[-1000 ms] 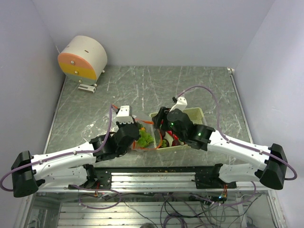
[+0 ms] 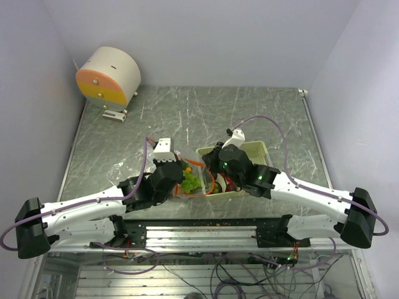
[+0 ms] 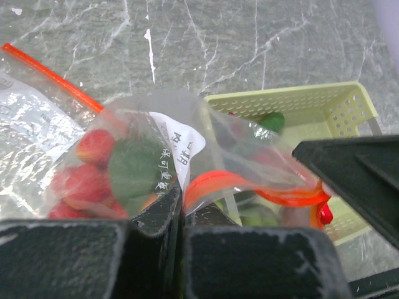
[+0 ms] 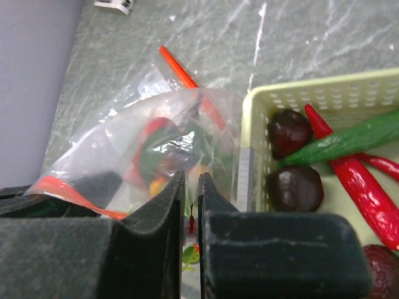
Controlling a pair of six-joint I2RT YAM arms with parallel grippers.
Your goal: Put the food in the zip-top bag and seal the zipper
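Observation:
A clear zip bag point(image 3: 156, 149) with orange zipper edges holds red round food point(image 3: 93, 149), green pieces and a bunch of green grapes. My left gripper is shut on the bag's edge in the left wrist view. My right gripper is shut on the bag's other side, beside the basket. The pale green basket point(image 4: 312, 84) holds red chilies point(image 4: 368, 199), a long green vegetable point(image 4: 343, 140) and dark round items point(image 4: 293, 187).
An orange zipper strip point(image 3: 50, 75) and loose plastic lie at the left on the grey marble table point(image 2: 187, 112). A cream cylindrical object point(image 2: 109, 78) stands at the back left. The back of the table is otherwise clear.
The right gripper has shifted very slightly at the bag's opening over the basket. The left arm looks unchanged.

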